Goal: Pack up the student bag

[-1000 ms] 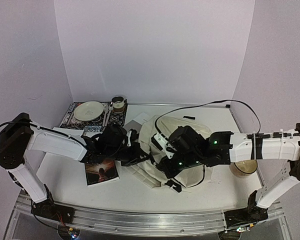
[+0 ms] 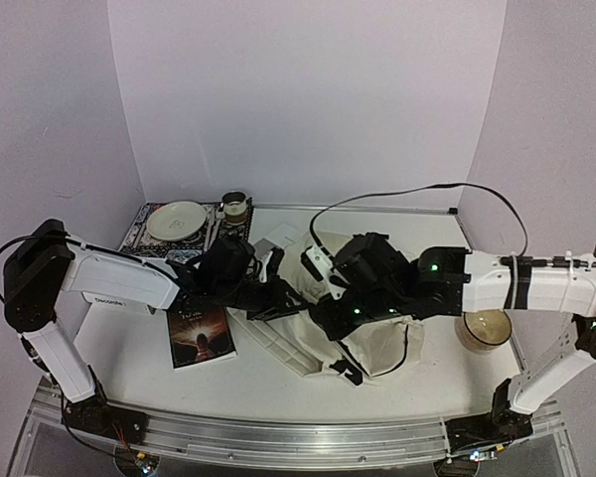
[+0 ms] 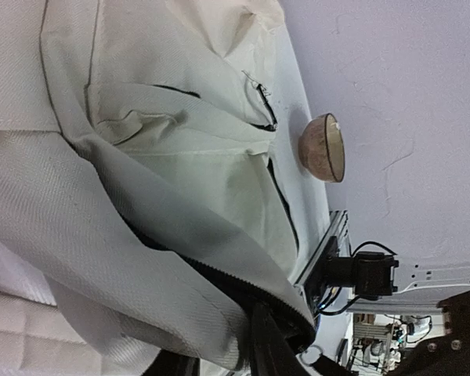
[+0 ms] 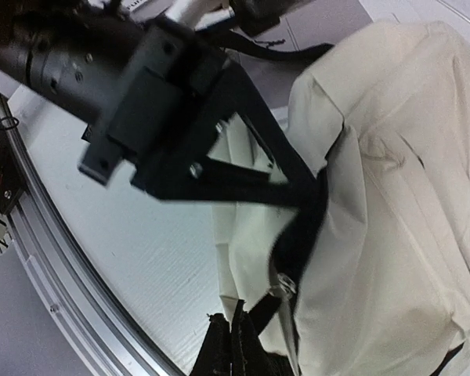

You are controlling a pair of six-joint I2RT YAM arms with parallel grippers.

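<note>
A cream student bag (image 2: pixel 377 353) lies in the middle of the table, its mouth loose and dark-edged. My left gripper (image 2: pixel 306 305) is over the bag's left side; in the right wrist view its fingers (image 4: pixel 243 184) come together on the cloth edge of the opening. The bag (image 3: pixel 164 211) fills much of the left wrist view, its edge running down to the left fingers. Close beside it, my right gripper (image 2: pixel 323 323) is shut, its narrow fingertips (image 4: pixel 233 345) together near the dark zip edge. Nothing shows clearly between them. A book (image 2: pixel 201 338) lies left of the bag.
At the back left, a white plate (image 2: pixel 177 221) and a cup (image 2: pixel 235 206) stand on a patterned mat (image 2: pixel 139 235). A bowl (image 2: pixel 484 330) sits at the right, partly under the right arm. The table's front left has a book on it.
Compared with a second ago, the left gripper is slightly farther right.
</note>
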